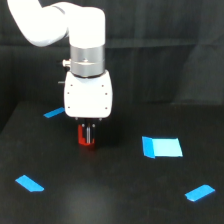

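Observation:
A small red object (pixel 82 136) rests on the dark table, left of the middle of the camera view. Directly above it hangs the white hand of my arm, pointing straight down. The gripper (pixel 88 132) is low, its fingers overlapping the red object in this view and covering part of it. Whether the fingers grip the object or merely stand in front of it cannot be told.
Blue tape with a pale cyan square (pixel 167 147) lies to the right of the gripper. Blue tape strips mark the front left (pixel 29 184), front right (pixel 200 192) and back left (pixel 54 113). Much of the dark table is bare, with a dark curtain behind.

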